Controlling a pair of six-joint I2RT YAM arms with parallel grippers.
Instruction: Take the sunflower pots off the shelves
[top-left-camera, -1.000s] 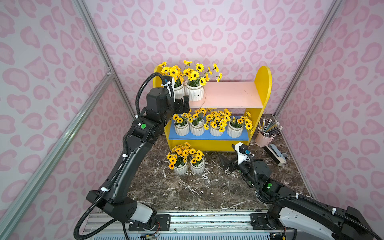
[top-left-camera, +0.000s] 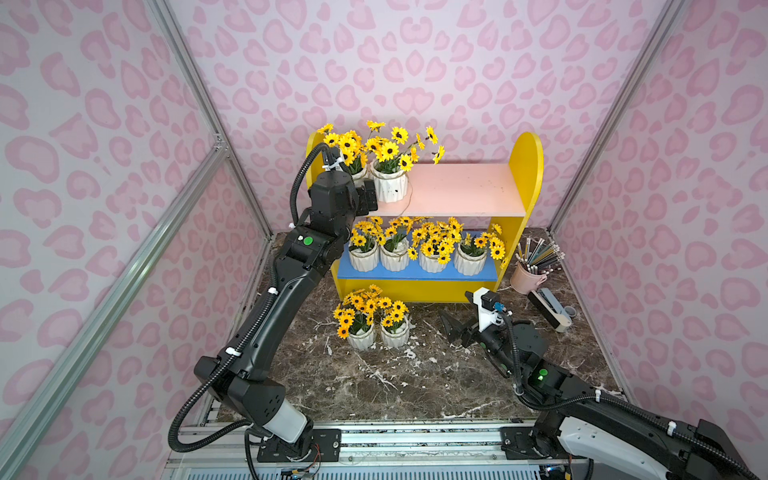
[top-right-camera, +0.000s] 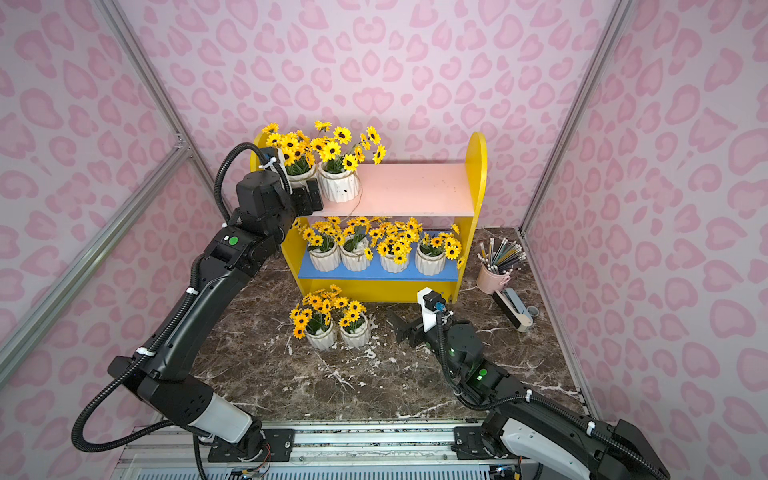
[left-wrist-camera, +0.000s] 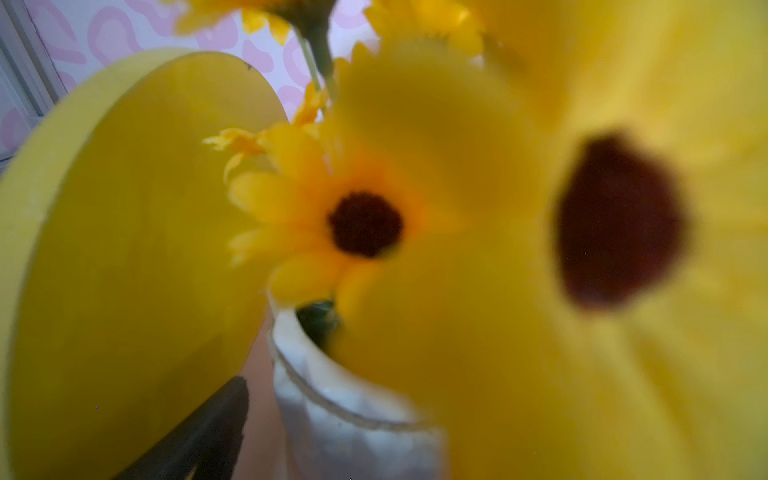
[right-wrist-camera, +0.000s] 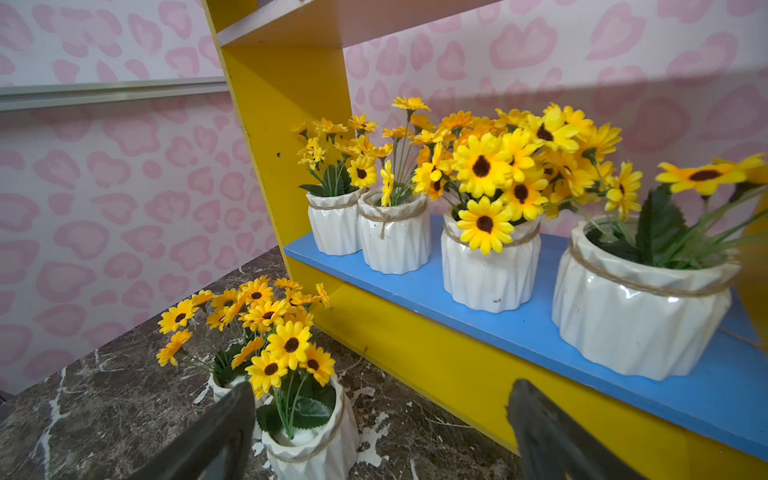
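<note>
On the pink top shelf (top-left-camera: 464, 188) stand two white sunflower pots at the left end, the right pot (top-left-camera: 390, 185) and the left pot (top-right-camera: 301, 177). My left gripper (top-right-camera: 307, 196) is at the shelf's front edge by the left pot. In the left wrist view one dark finger (left-wrist-camera: 204, 436) stands spread out left of a white pot (left-wrist-camera: 344, 416), and the gripper looks open; blurred petals hide the other finger. Several pots (right-wrist-camera: 489, 272) fill the blue lower shelf (right-wrist-camera: 416, 294). Low over the table, my right gripper is open and empty.
Two sunflower pots (top-left-camera: 394, 332) stand on the dark marble table left of my right gripper. A pink cup of pencils (top-left-camera: 526, 278) and a black-and-white box (top-left-camera: 549, 310) are at the right. The front middle of the table is clear.
My left arm has shifted to the right and forward, bringing its gripper closer to the left top-shelf pot. The right arm has barely moved, and the pots stand where they were.
</note>
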